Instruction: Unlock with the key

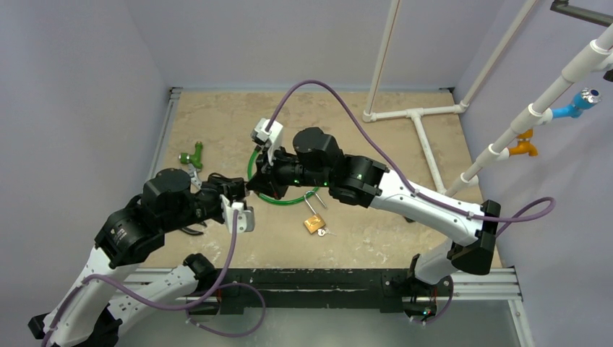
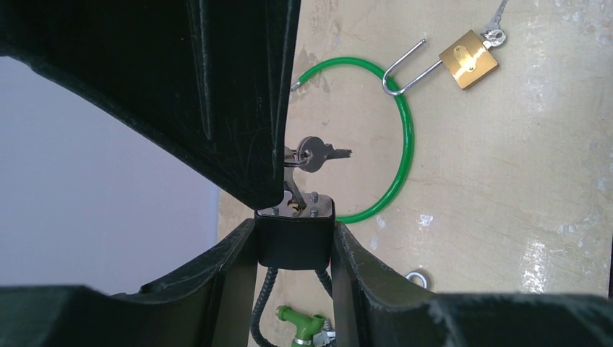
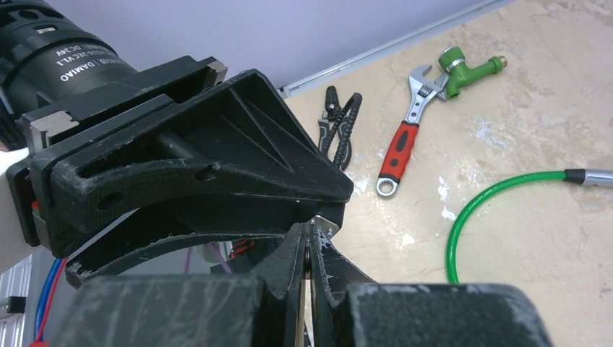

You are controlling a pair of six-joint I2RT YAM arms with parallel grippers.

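Both grippers meet above the board's middle left in the top view. My left gripper is shut on a small metal lock, with a keyring and key at it. My right gripper is shut, its tips right at the lock; whether anything thin sits between them is unclear. Its black body fills the upper left of the left wrist view and hides part of the lock. On the board lies a brass padlock with long shackle and keys.
A green hose loops beneath the grippers. A wrench, green fitting and black pliers lie to the left. White pipes with blue and orange taps stand at the right.
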